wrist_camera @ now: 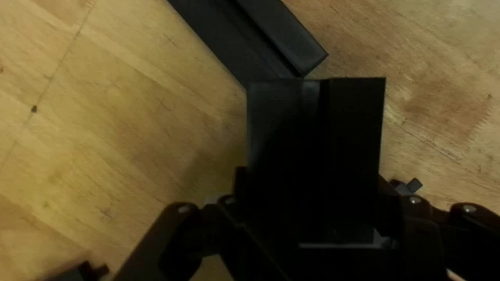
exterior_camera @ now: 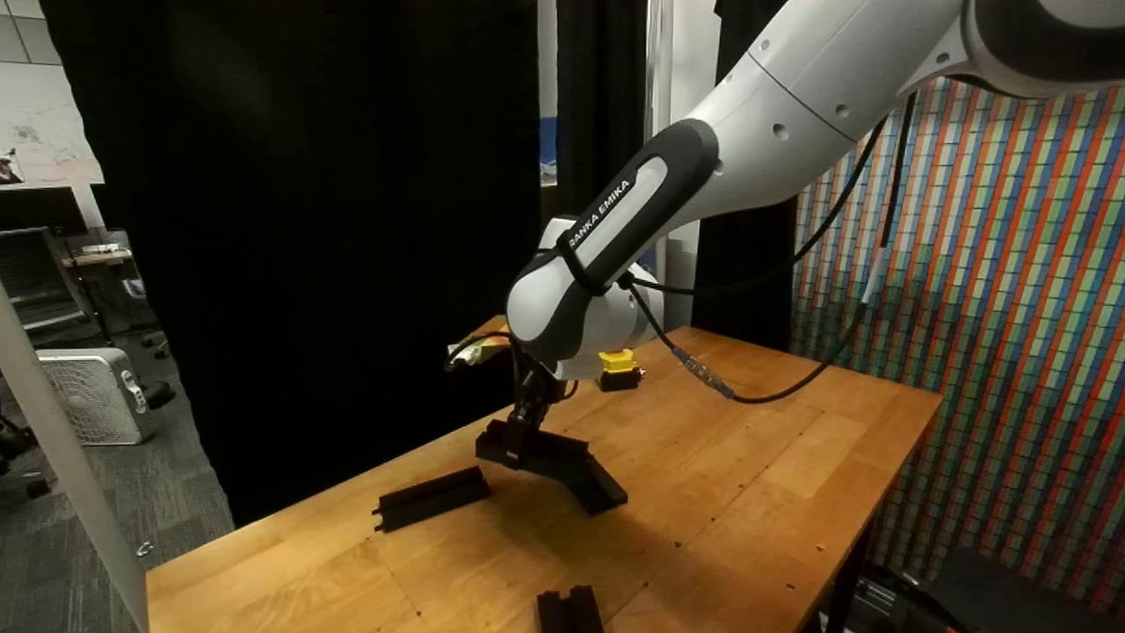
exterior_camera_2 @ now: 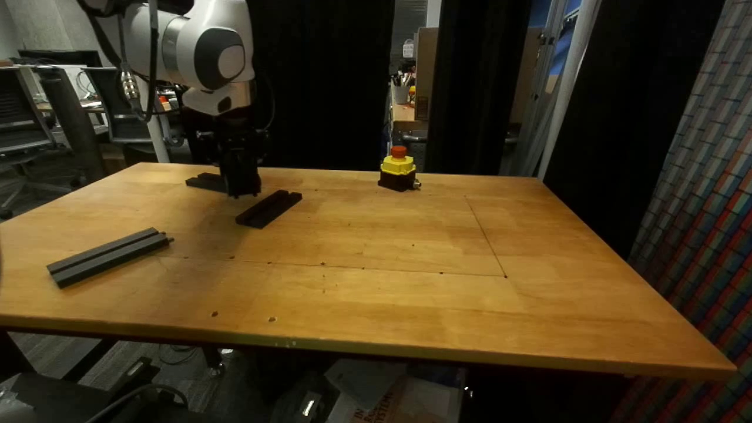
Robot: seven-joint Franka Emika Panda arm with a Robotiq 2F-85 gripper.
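My gripper is shut on a black grooved block [wrist_camera: 286, 112], which fills the space between its fingers in the wrist view. In exterior view 1 this held block [exterior_camera: 538, 450] appears above the table, overlapping the far end of another black grooved block [exterior_camera: 600, 490]; whether the two touch cannot be told. That table block [exterior_camera_2: 269, 208] lies flat, just right of my gripper [exterior_camera_2: 241, 191] in exterior view 2. Another black block [exterior_camera: 432, 499] with small pegs rests to the left. A further one [exterior_camera: 569, 612] is cut off at the bottom edge.
A yellow and black box with a red button [exterior_camera_2: 398, 169] stands at the table's back edge. Bare wood covers the middle and right of the table [exterior_camera_2: 437, 232]. Black curtains [exterior_camera: 295, 232] hang behind it. A cable [exterior_camera: 802, 380] loops beside the arm.
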